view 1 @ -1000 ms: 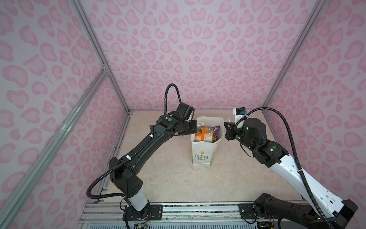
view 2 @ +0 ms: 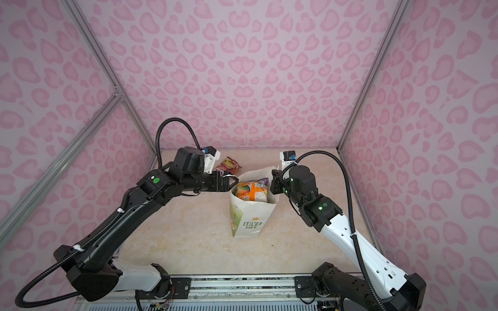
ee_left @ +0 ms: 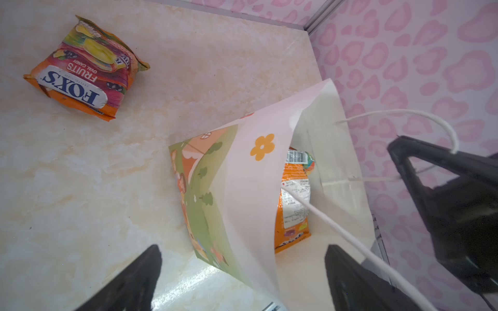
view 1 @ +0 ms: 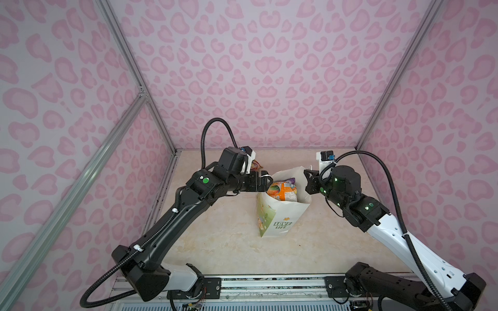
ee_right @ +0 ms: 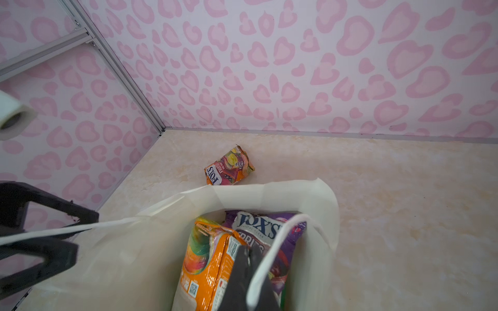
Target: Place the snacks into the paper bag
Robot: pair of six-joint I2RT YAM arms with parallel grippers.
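The white paper bag (view 1: 282,215) stands tilted, holding an orange snack pack (view 1: 281,191) and a purple FOX'S pack (ee_right: 264,228). A pink-orange FOX'S candy bag (ee_left: 85,70) lies apart on the table behind it. My left gripper (view 1: 268,182) is open at the bag's left rim; one white handle (ee_right: 111,224) runs across its fingers (ee_right: 52,254), with nothing gripped. At the right rim, my right gripper is shut where the other handle (ee_right: 277,248) loops to its fingers, so it appears pinched there; the exact grip is partly hidden.
Bare table (view 2: 306,223) lies right of the bag and in front of it. A metal frame post (view 1: 160,124) and heart-patterned walls enclose the space. Both arms reach in from the front, close to the bag on either side.
My left arm has swung lower and forward. The bag has shifted toward the front, turned and tilted. The right arm has hardly moved, and the candy bag behind now shows.
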